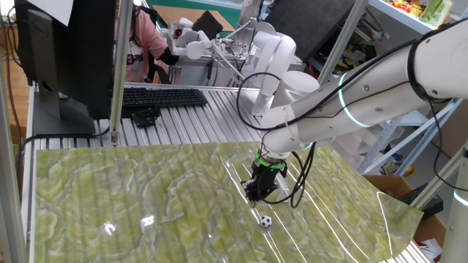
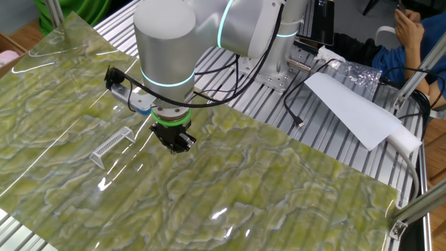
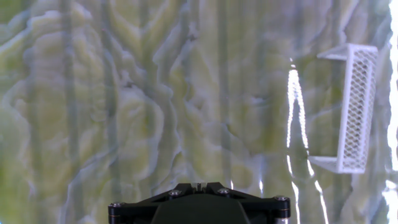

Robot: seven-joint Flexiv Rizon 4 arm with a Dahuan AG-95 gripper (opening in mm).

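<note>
My black gripper point(image 1: 256, 191) points down over the green marbled sheet in exterior view 1, with a small black-and-white football point(image 1: 266, 220) just in front of it. I cannot find the football in exterior view 2 or the wrist view. A white goal-shaped frame with a mesh panel point(image 3: 359, 109) stands at the right of the wrist view, clear of the gripper. Exterior view 2 shows that white frame point(image 2: 111, 146) to the left of the gripper point(image 2: 175, 148). Whether the fingers are open or shut does not show clearly.
The marbled sheet point(image 1: 131, 197) is bare over its left side. Beyond it stand a keyboard point(image 1: 164, 97) and a monitor point(image 1: 69, 66). A white panel point(image 2: 352, 111) and loose cables lie on the slatted table at the right of exterior view 2.
</note>
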